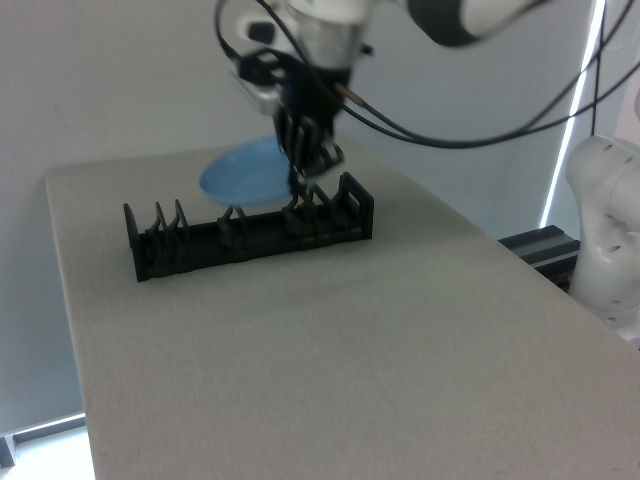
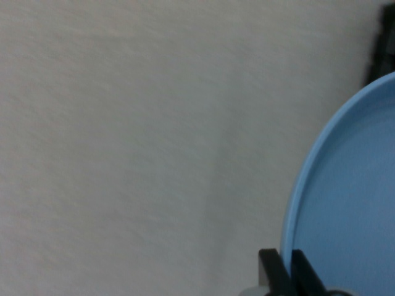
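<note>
A blue plate [image 1: 240, 175] [image 2: 349, 203] is raised in the air above the black rack [image 1: 200, 250] in the top view, held at its right edge by my gripper [image 1: 300, 165]. In the wrist view the gripper's dark fingers are shut on the plate's rim, and the plate fills the lower right. The rack stands on the grey table [image 1: 330, 370] with several upright dividers; only a dark piece of it shows at the wrist view's upper right.
The front and right of the table are bare. A white robot body [image 1: 605, 230] stands beyond the right edge. Black cables loop from the wrist.
</note>
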